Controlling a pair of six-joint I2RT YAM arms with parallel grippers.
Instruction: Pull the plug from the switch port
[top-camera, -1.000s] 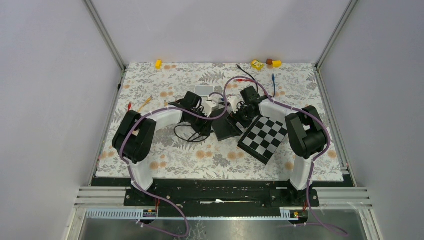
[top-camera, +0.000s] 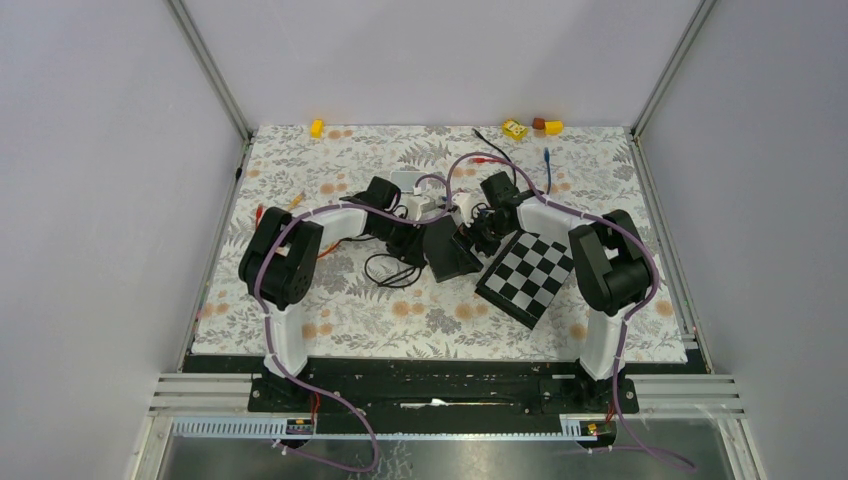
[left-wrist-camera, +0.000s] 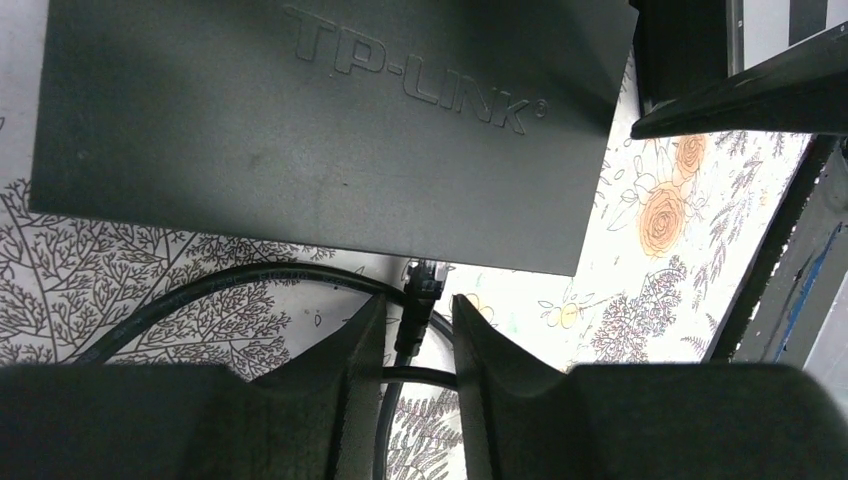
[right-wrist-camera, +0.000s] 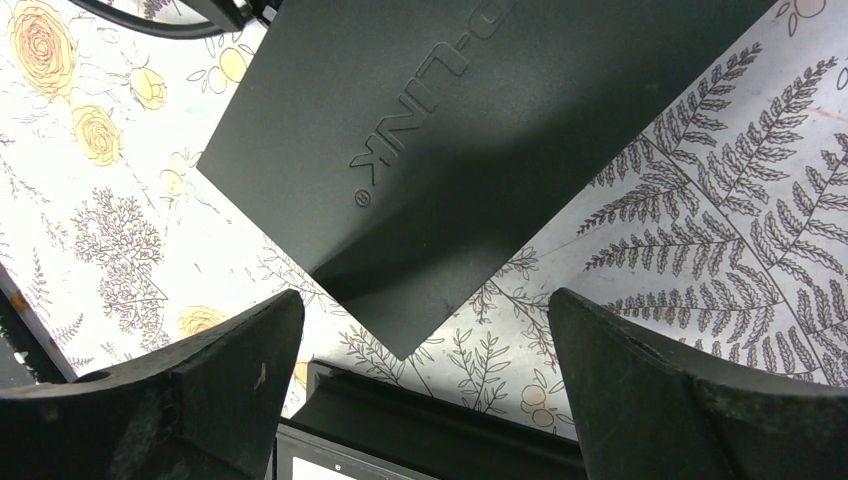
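The black TP-LINK switch (left-wrist-camera: 330, 150) lies between my arms, with a black plug (left-wrist-camera: 422, 295) at the edge facing my left arm. My left gripper stands partly open just behind this plug, a narrow gap between its fingers with black cables visible in it; whether it touches them I cannot tell. My right gripper is wide open over the switch's other end, nothing between its fingers. In the top view the arms partly cover the switch (top-camera: 445, 250).
A checkerboard (top-camera: 525, 280) lies right of the switch. Loose cables and yellow pieces (top-camera: 514, 130) are toward the back. A white rectangle (top-camera: 408, 177) lies behind the switch. The front left of the table is fairly clear.
My left arm has shifted slightly rightward and back, and the black cable loop beside it has moved a little. The right arm and switch look unmoved.
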